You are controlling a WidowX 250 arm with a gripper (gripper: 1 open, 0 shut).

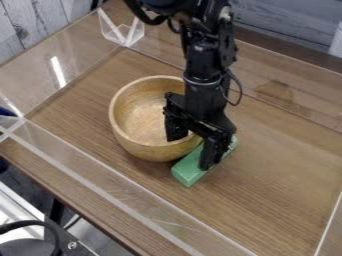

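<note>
My black gripper point(195, 138) is low over the table, beside a round wooden bowl point(134, 117) and over a green rectangular object point(189, 172). One finger side reaches across the bowl's right part, the other down onto the green object. Whether the fingers hold the green object or only touch it, I cannot tell. The green object lies on the wooden table point(267, 190), just right of the bowl and partly hidden by the gripper.
A small clear plastic piece point(122, 30) stands at the back left. The table is clear to the right. Dark equipment point(34, 240) sits off the table's near-left edge.
</note>
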